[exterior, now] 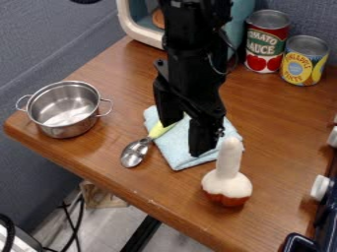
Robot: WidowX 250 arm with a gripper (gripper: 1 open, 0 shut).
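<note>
My black gripper (184, 118) hangs over a folded light-blue cloth (182, 154) on the wooden table, its fingers pointing down; whether it holds anything is hard to see. A yellow handle (160, 129) shows partly behind it, and a metal spoon (136, 152) lies beside the cloth. A white-topped object with a red base (227, 182) stands in front at the right, and a steel pot (65, 109) sits at the left.
Tomato can (265, 44) and yellow can (303, 64) stand at the back right, near a toy appliance (138, 25). A dark panel with white knobs (318, 188) borders the right. The middle right is clear.
</note>
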